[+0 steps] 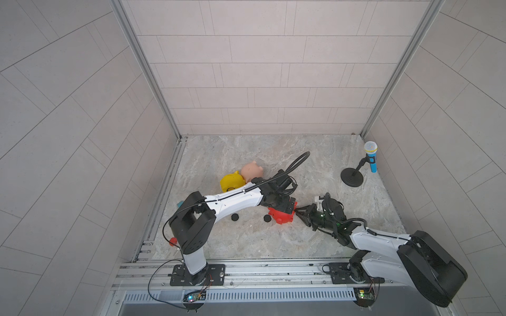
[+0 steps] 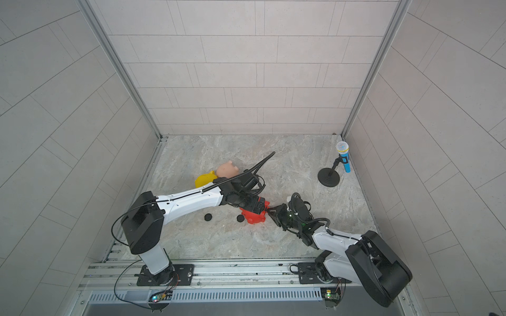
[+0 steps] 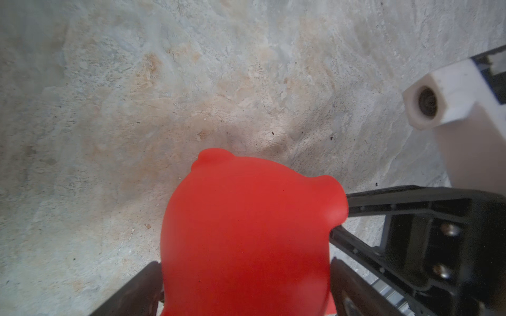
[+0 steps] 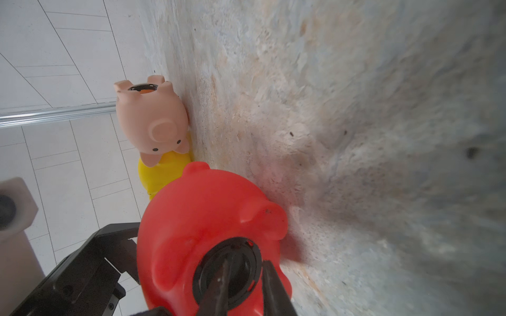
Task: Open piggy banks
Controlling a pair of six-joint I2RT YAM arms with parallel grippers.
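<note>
A red piggy bank is held up on its side in my left gripper, its belly hole with black plug facing my right gripper, whose narrowly parted fingertips are at the plug; whether they grip it is unclear. My left gripper is closed on the red body from above. Behind, a pink piggy bank lies with its belly hole open, beside a yellow piggy bank. Two black discs, a left disc and a middle disc, lie on the floor.
A black stand holding a blue cylinder stands at back right. A small red object and a teal one lie at far left, partly behind the left arm. The back centre-right floor is clear.
</note>
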